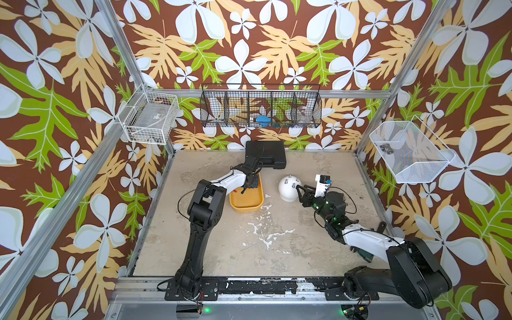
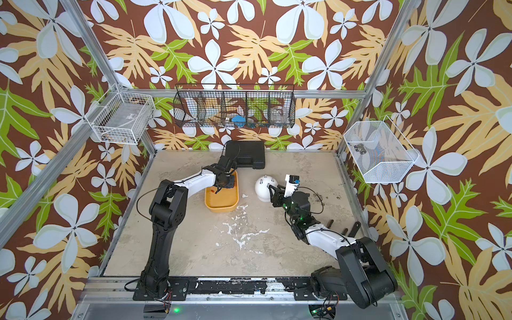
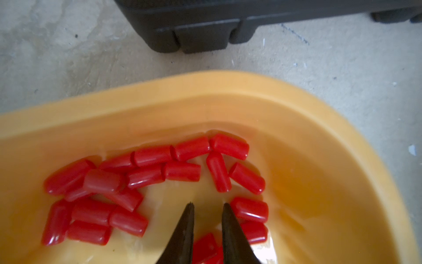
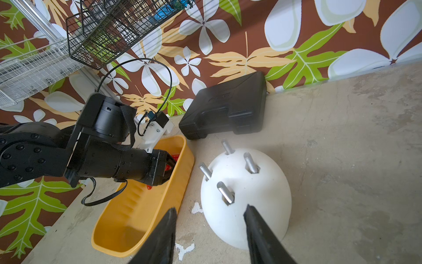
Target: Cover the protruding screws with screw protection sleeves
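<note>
A white dome [image 4: 246, 202] stands on the bench with several bare metal screws [image 4: 225, 191] protruding. Left of it is an orange tray [image 4: 110, 237] holding several red sleeves [image 3: 147, 175]. My left gripper is down inside the tray among the sleeves, its fingertips a little apart with no sleeve clearly between them. My right gripper is at the dome's right side, its fingers wide apart, the dome seen beyond them and nothing clearly held.
A black case [image 1: 265, 152] lies behind tray and dome. Wire baskets [image 1: 260, 106] hang on the back and side rails. The bench's front middle is clear; dark tools [image 2: 352, 229] lie at the right edge.
</note>
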